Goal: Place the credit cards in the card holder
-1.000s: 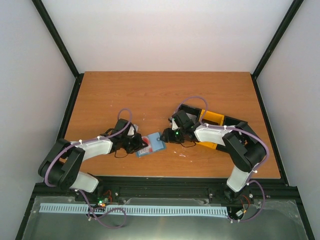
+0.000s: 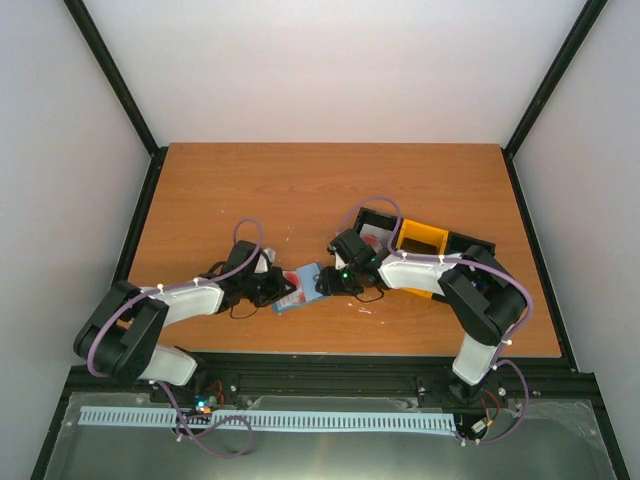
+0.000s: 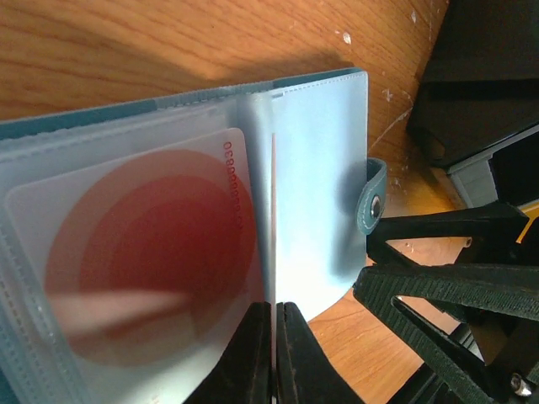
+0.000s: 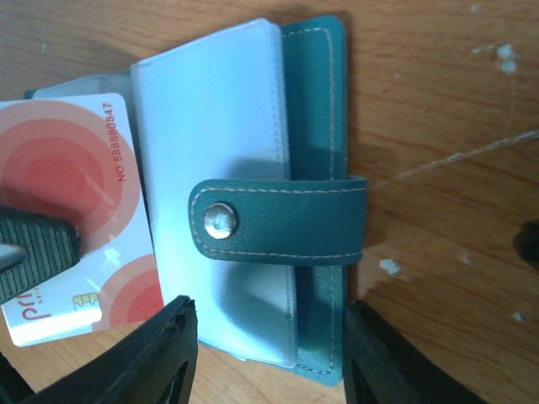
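Observation:
The card holder point(image 2: 308, 284) lies opened on the table between my two grippers. In the left wrist view, a card with red circles point(image 3: 160, 244) sits inside its clear sleeve, and the pale page point(image 3: 316, 177) lies to the right. My left gripper is shut on a credit card point(image 3: 273, 227), seen edge-on as a thin line. The right wrist view shows that held card point(image 4: 80, 160) face-on, with a left finger across it. My right gripper is open, its fingers on either side of the holder's edge, near the snap strap point(image 4: 286, 220).
A black organizer tray point(image 2: 455, 240) with a yellow compartment point(image 2: 425, 237) stands to the right, partly behind my right arm. The back of the wooden table point(image 2: 280, 185) is clear.
My right gripper has moved left over the holder's right edge. The left arm and the holder look unmoved.

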